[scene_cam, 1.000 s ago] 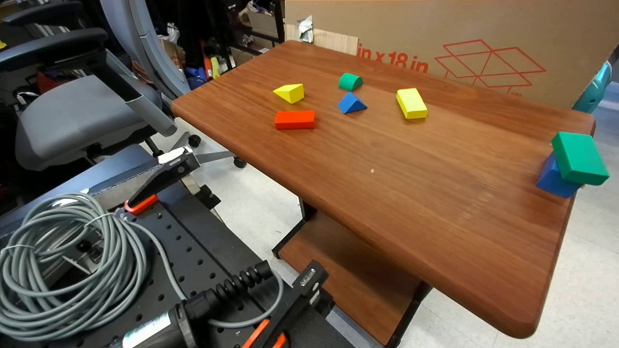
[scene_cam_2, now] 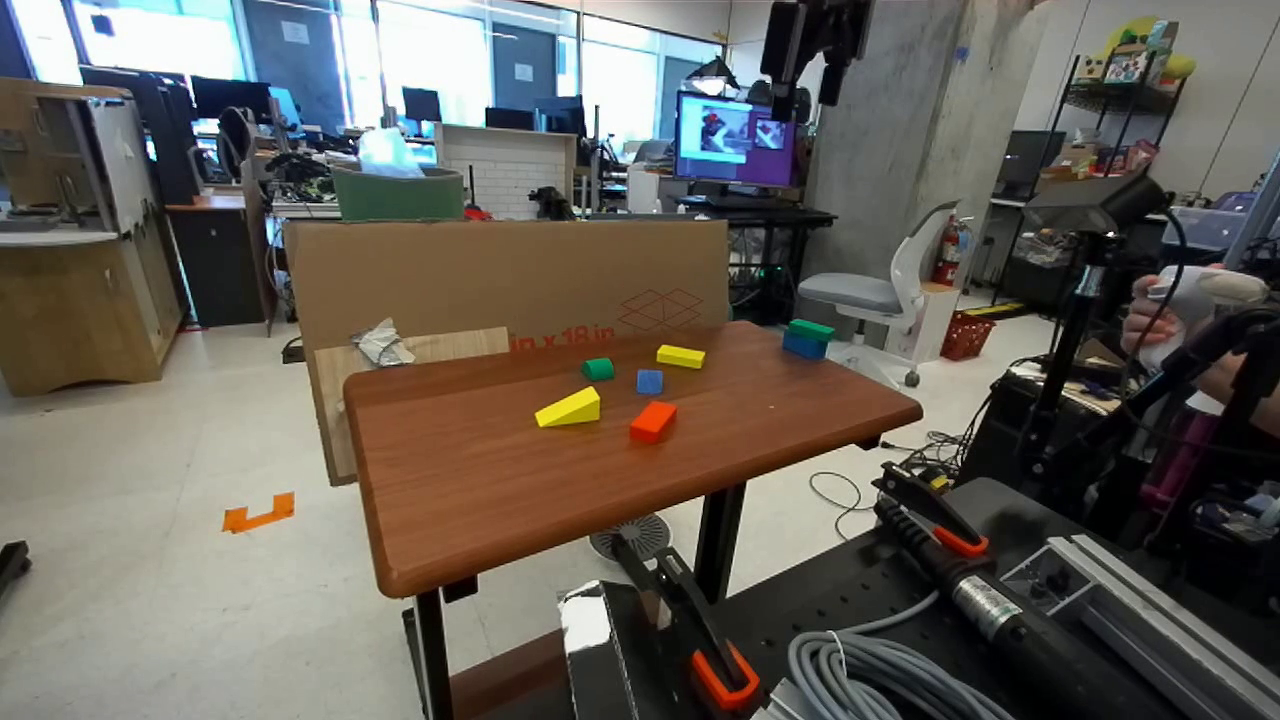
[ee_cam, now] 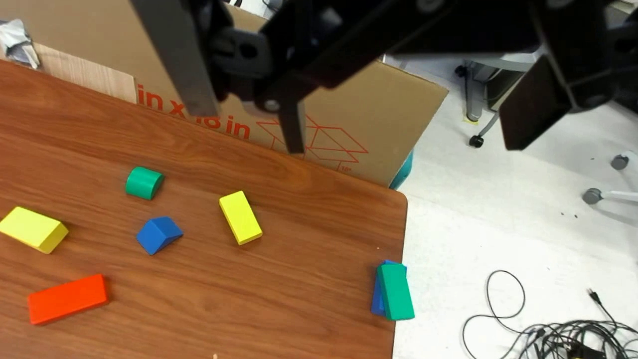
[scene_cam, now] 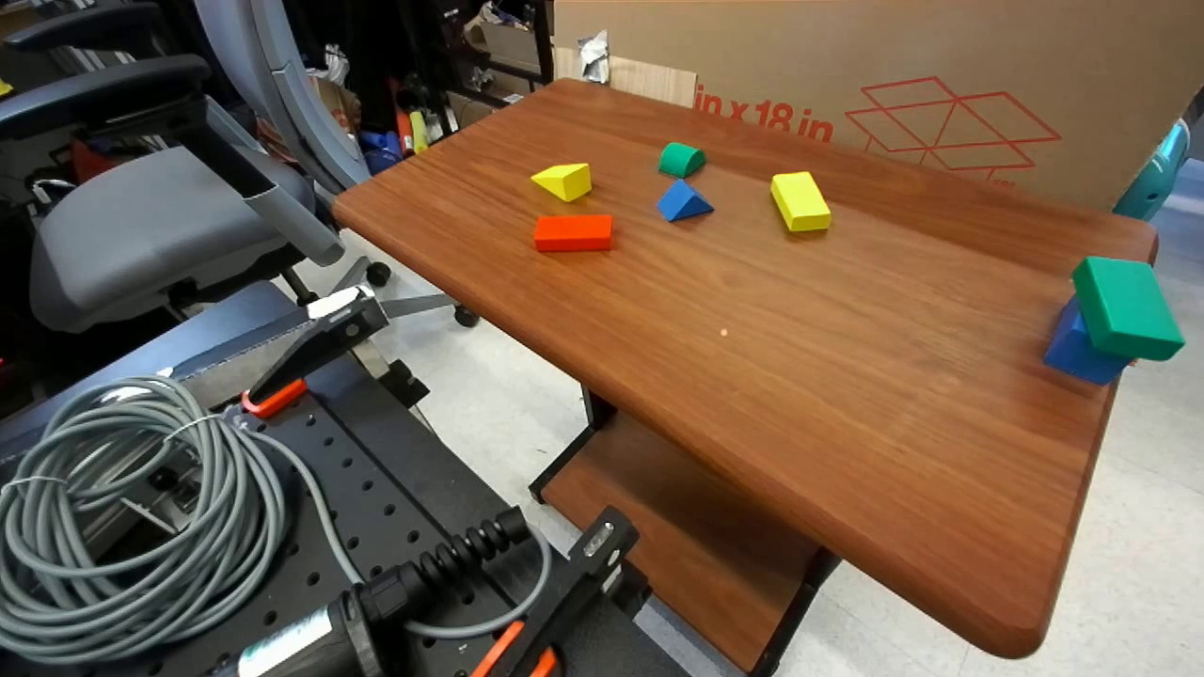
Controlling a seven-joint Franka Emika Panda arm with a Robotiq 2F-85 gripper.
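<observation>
High above the table, my gripper (scene_cam_2: 810, 108) hangs open in the second exterior view, with nothing between its fingers. On the wooden table lie a red block (scene_cam: 573, 232), a yellow wedge (scene_cam: 564, 181), a green half-round block (scene_cam: 682, 159), a blue triangular block (scene_cam: 684, 201) and a yellow rectangular block (scene_cam: 801, 202). At the table's right edge a green block (scene_cam: 1126, 307) rests on a blue block (scene_cam: 1080, 345), partly hiding it and jutting out past it. In the wrist view all these blocks appear below the dark gripper, well apart from it.
A large cardboard sheet (scene_cam: 880, 90) stands along the table's back edge. The front and middle of the table (scene_cam: 813, 372) are bare. A black cart with coiled grey cable (scene_cam: 135, 530) and clamps stands in front, separate from the table.
</observation>
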